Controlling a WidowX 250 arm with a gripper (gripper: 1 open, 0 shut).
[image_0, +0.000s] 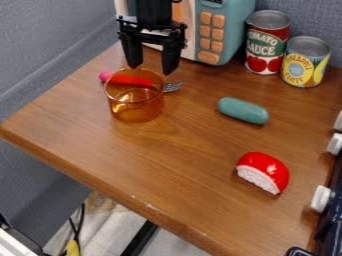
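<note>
The black gripper (151, 55) stands open above an amber transparent cup (136, 105), with nothing visible between its fingers. A fork's pink handle (131, 80) lies behind the cup, looking red through it, with its pink end showing at the left. The fork (173, 87) lies just behind the cup, its tines showing at the right. A teal cylinder (243, 110) and a red-and-white piece (263, 172) lie on the wooden table (174, 180).
A toy microwave (214, 35), a tomato can (266, 48) and a yellow can (305, 62) stand at the back. Dark equipment with white knobs (326, 220) lines the right edge. The table's front middle is clear.
</note>
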